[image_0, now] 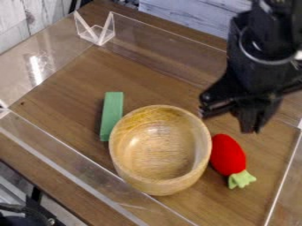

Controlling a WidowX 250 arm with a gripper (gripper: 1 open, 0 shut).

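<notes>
A wooden bowl (160,150) sits at the lower middle of the table. Just right of it lies a red plush vegetable (228,154) with a pale green top. A green block (111,115) stands lengthwise to the left of the bowl. My dark gripper (236,106) hangs at the upper right, above and behind the red vegetable; its fingers are dark and blurred, and whether they are open is unclear.
Clear plastic walls (94,28) border the wooden table, with an angled piece at the upper left. The back-left and middle of the tabletop are bare.
</notes>
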